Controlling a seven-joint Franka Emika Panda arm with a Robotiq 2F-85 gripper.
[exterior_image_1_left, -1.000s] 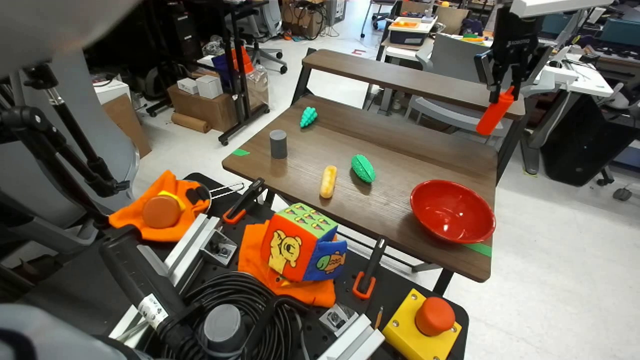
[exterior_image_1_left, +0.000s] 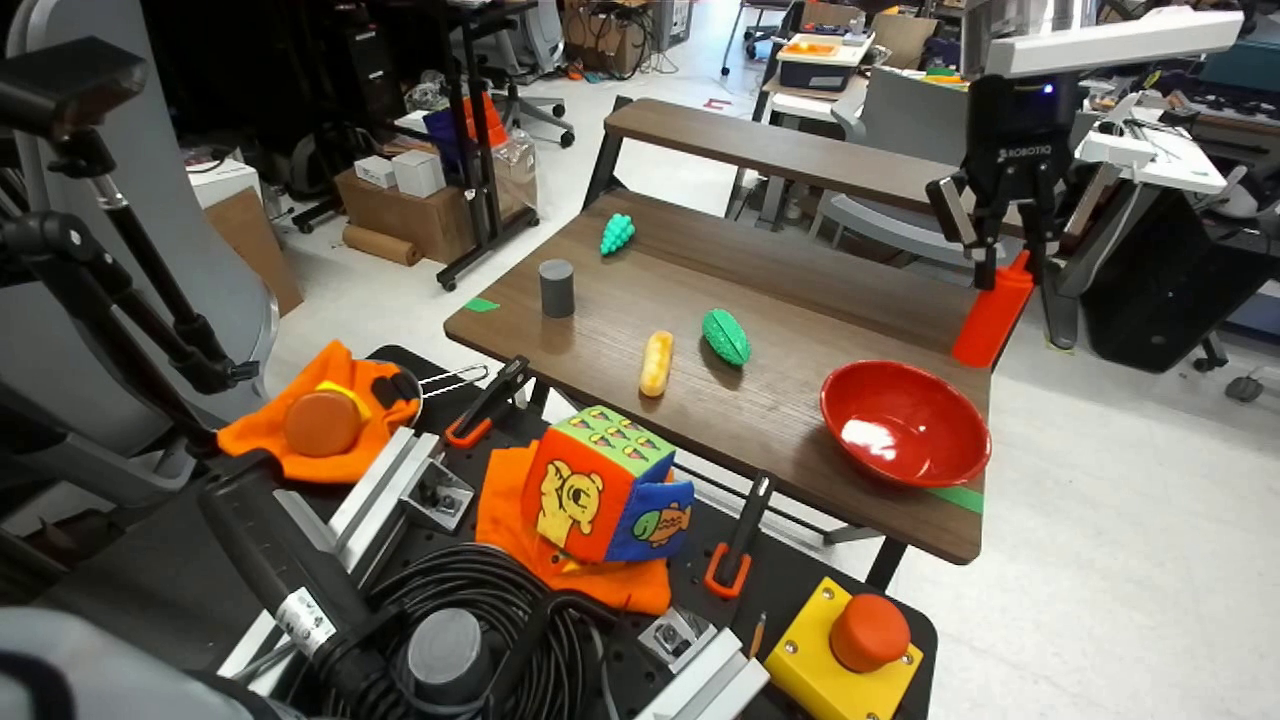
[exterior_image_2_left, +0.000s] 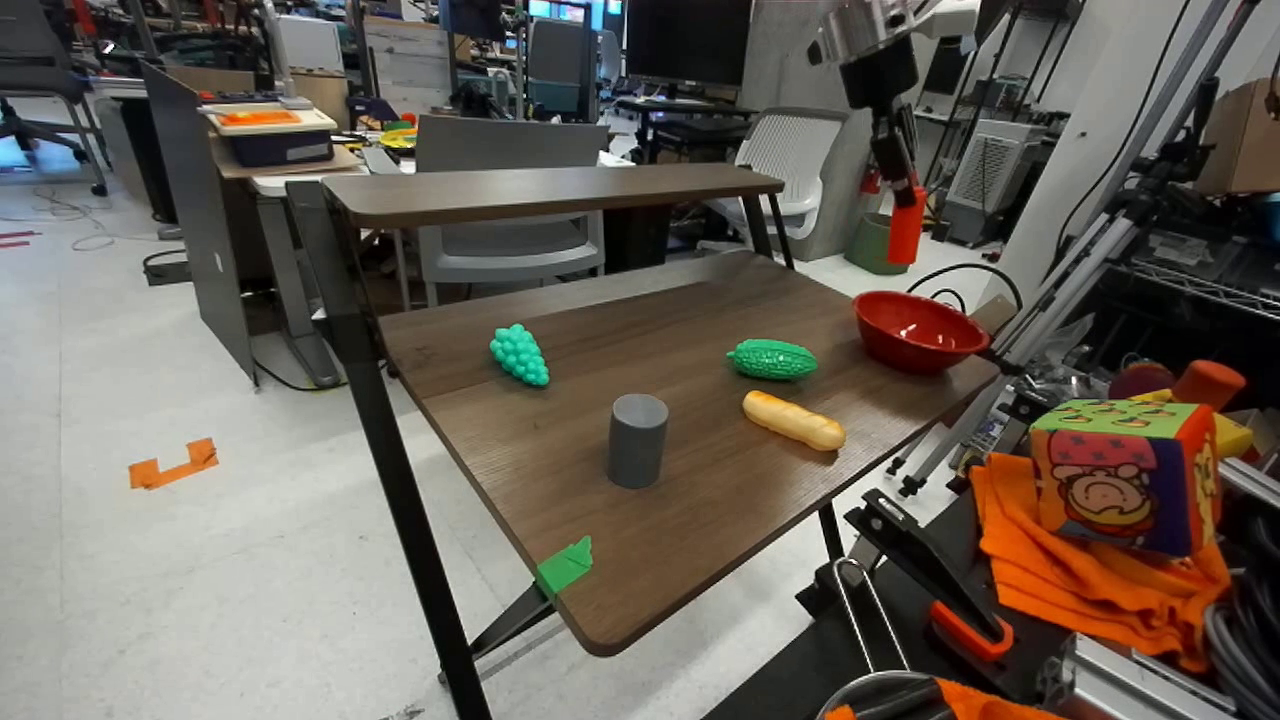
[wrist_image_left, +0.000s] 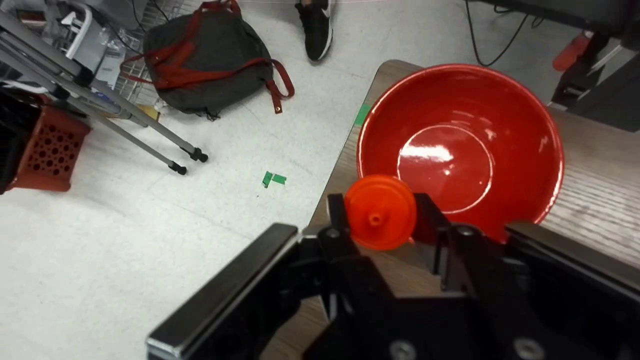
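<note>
An orange-red squeeze bottle (exterior_image_1_left: 994, 314) hangs from my gripper (exterior_image_1_left: 1008, 258), which is shut on it near its nozzle end. From the wrist camera the bottle's round top with its nozzle (wrist_image_left: 380, 211) shows between the two fingers, and the gripper hides part of the view below. The bottle is in the air, clear of the table, in the second exterior view (exterior_image_2_left: 906, 228). A red bowl (exterior_image_1_left: 906, 424) stands at the table's right end; its inside (wrist_image_left: 447, 162) looks empty. In the wrist view the bottle overlaps the bowl's near rim.
On the wooden table (exterior_image_1_left: 768, 300) lie a green corn-like toy (exterior_image_1_left: 726, 337), a yellow bread-like stick (exterior_image_1_left: 656, 364) and teal toy grapes (exterior_image_1_left: 617, 234). A grey cylinder (exterior_image_1_left: 557, 288) stands upright at the left. A raised shelf (exterior_image_1_left: 816, 156) runs along the far side.
My gripper, with the bottle in it, has come lower in the first exterior view. The bottle hangs more upright. The bowl and the other table objects have stayed put.
</note>
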